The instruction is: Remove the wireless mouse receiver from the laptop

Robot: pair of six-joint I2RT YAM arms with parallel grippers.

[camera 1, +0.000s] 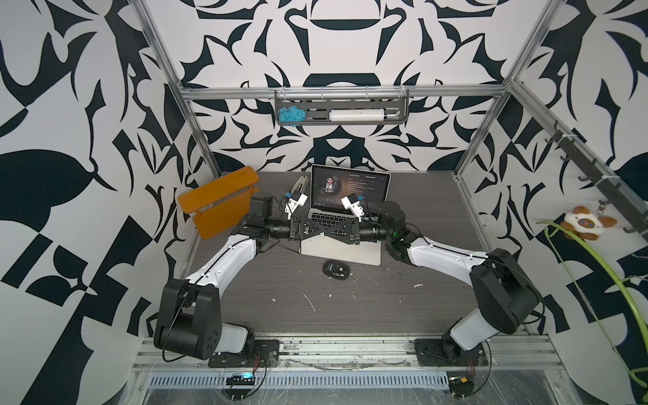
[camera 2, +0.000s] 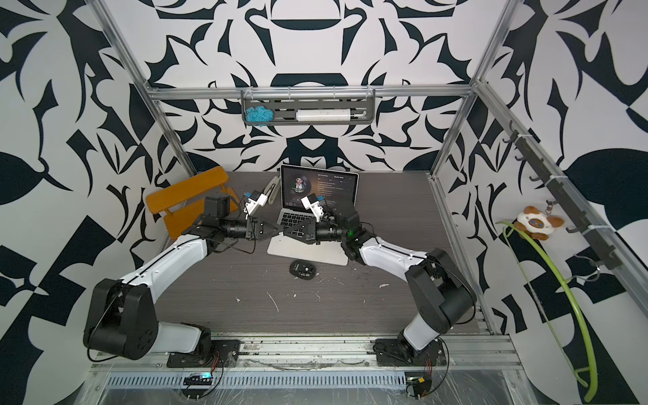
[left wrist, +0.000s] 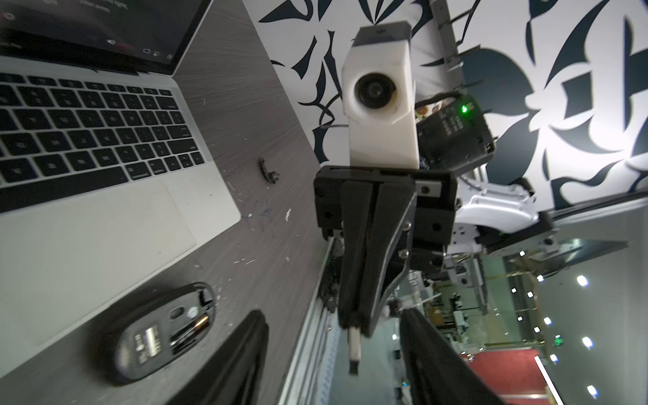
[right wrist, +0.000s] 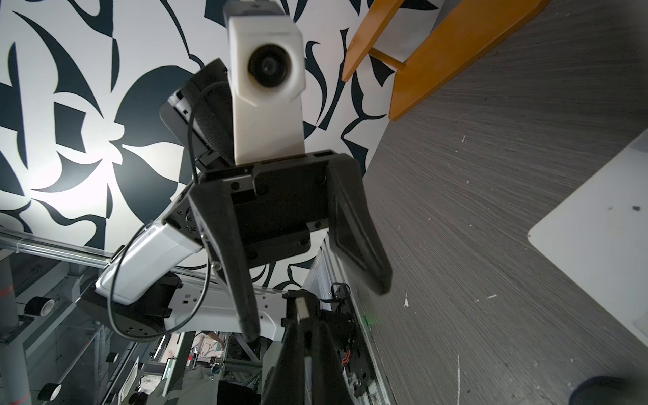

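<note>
The small receiver (left wrist: 354,347), pale with a dark end, sticks out from the tips of my right gripper, which is shut on it. It also shows as a light stub in the right wrist view. My left gripper stands open, its fingers apart, facing the right one with the receiver between the two arms. Below them the open laptop (camera 1: 344,248) rests on the table, its screen lit and part of its keyboard covered by the grippers. In front of the laptop lies the black mouse (left wrist: 165,330), underside up, with a battery showing.
An orange stand (camera 1: 219,199) occupies the back left. A small dark piece (left wrist: 268,172) sits on the table beside the laptop's right edge. Bare table (camera 1: 425,297) with scraps stretches across the front and right.
</note>
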